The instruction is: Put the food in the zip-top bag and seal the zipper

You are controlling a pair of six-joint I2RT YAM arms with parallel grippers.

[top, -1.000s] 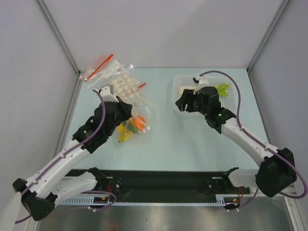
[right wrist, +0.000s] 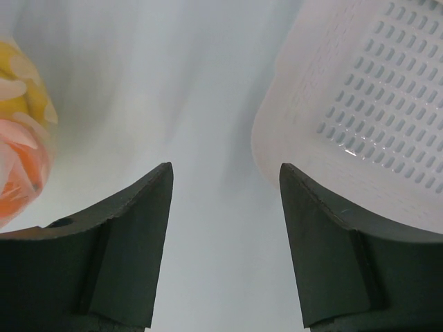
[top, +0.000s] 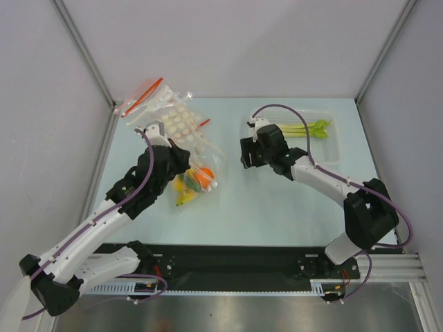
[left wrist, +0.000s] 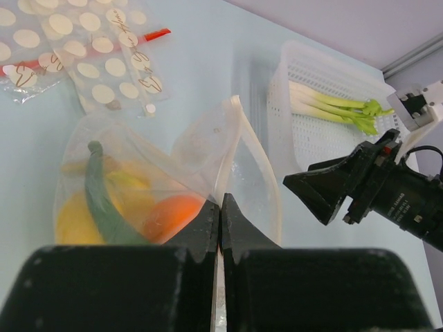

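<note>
A clear zip top bag (left wrist: 201, 155) holds several foods: an orange item (top: 204, 178), a yellow one (top: 185, 196) and a long green one (left wrist: 102, 197). My left gripper is shut on the bag's thin film near its mouth. To the right, my right gripper (top: 250, 152) stands open, with no object between its fingers, close to the near left corner of the white basket (right wrist: 273, 131). Pale green celery (top: 304, 130) lies in that basket.
Spare dotted bags with red zippers (top: 147, 97) lie at the back left of the table. The table's front middle and front right (top: 277, 214) are bare.
My right gripper has moved left, from over the basket's left part to its near left corner. The bag with its food has swung a little, while the left arm has stayed put.
</note>
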